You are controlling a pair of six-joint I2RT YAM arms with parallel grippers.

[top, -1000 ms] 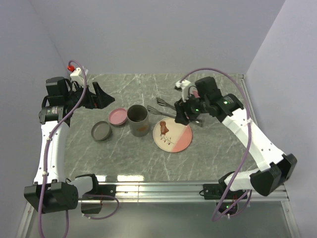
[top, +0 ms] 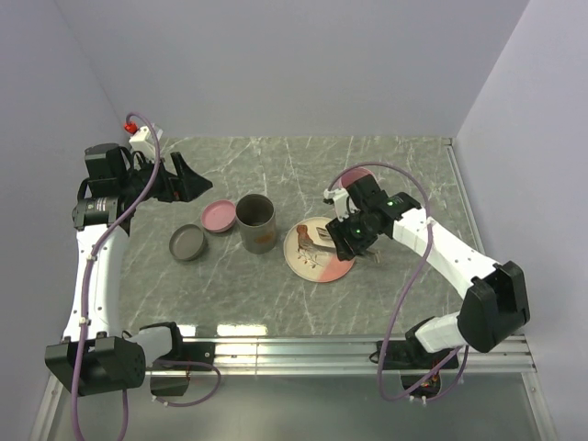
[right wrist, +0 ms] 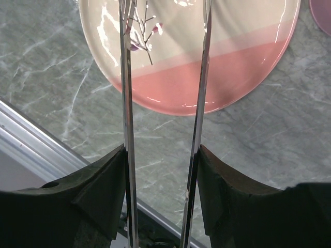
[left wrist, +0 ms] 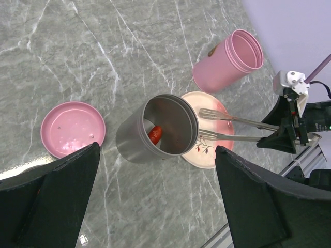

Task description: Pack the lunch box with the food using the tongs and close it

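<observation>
A tall grey container (top: pixel 256 234) stands mid-table with a red sausage (left wrist: pixel 154 134) inside, seen from the left wrist. Right of it a cream-and-pink plate (top: pixel 321 269) carries a brown figure and branch pattern. My right gripper (top: pixel 347 241) is over the plate, open, with a long metal tong arm by each finger; the tongs reach over the plate, their heads largely cut off in the right wrist view. My left gripper (top: pixel 191 180) stands open above the table's left side, empty.
A small pink dish (top: pixel 219 214) and a dark grey dish (top: pixel 187 243) lie left of the container. A pink cup (left wrist: pixel 217 67) stands behind the plate. The front middle of the table is clear; a metal rail (top: pixel 276 349) runs along the front edge.
My right gripper and the tongs have moved toward the front and down in the top view, from behind the plate to over it. The left arm has stayed still.
</observation>
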